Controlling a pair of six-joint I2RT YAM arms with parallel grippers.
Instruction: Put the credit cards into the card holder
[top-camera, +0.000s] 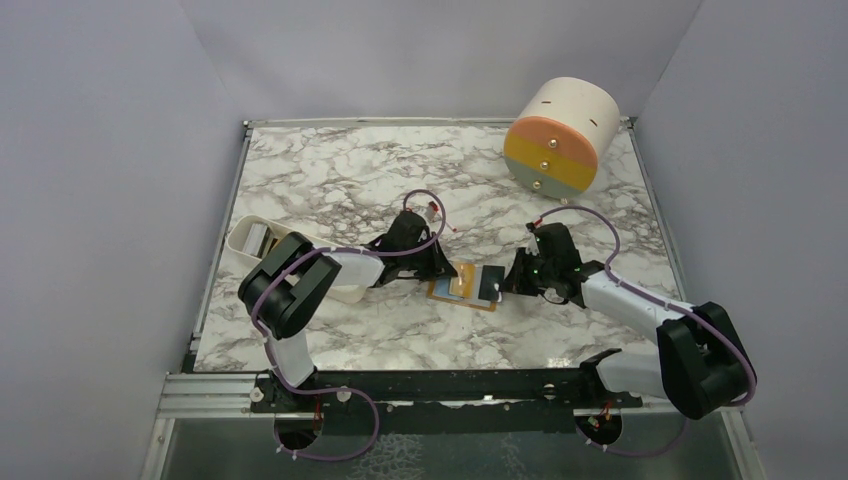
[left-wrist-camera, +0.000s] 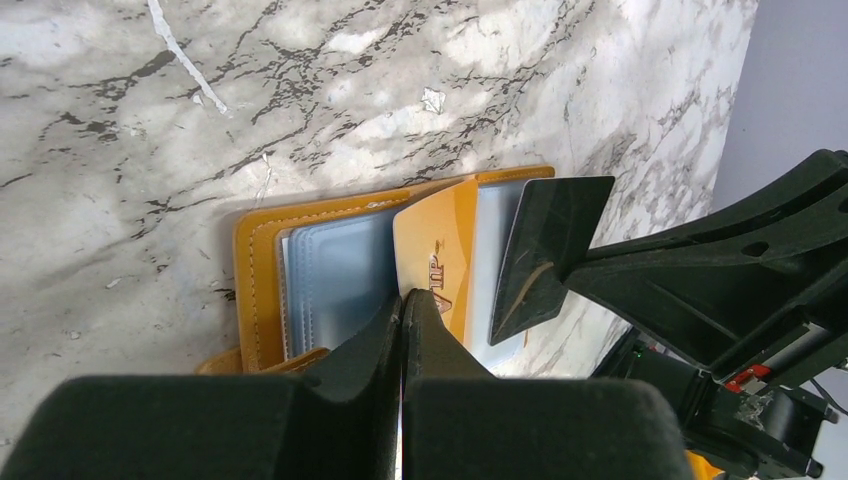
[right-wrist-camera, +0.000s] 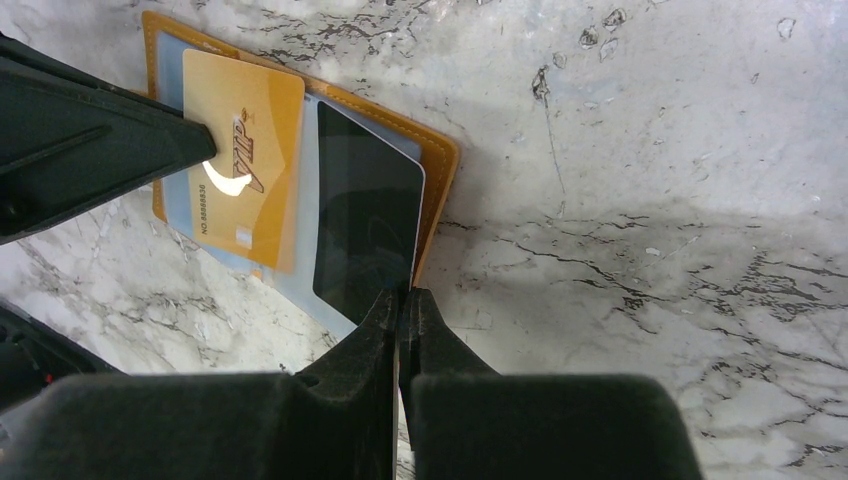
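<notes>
The tan card holder (top-camera: 461, 306) lies flat on the table between both arms, with pale blue inner faces (left-wrist-camera: 340, 270). An orange card lies across its middle, its near edge raised in the left wrist view. My left gripper is shut on that edge, which runs in where the fingertips meet. On the right half, a black card (right-wrist-camera: 365, 205) sits tilted, its outer edge lifted. My right gripper is shut on this edge. How far either card reaches into a slot cannot be told.
A long cream tray (top-camera: 238, 238) holding some cards stands at left, partly under the left arm. A striped drum-shaped cabinet (top-camera: 560, 140) occupies the back right. A small red-and-white item (top-camera: 434, 209) lies behind the left gripper. The front middle of the table is bare.
</notes>
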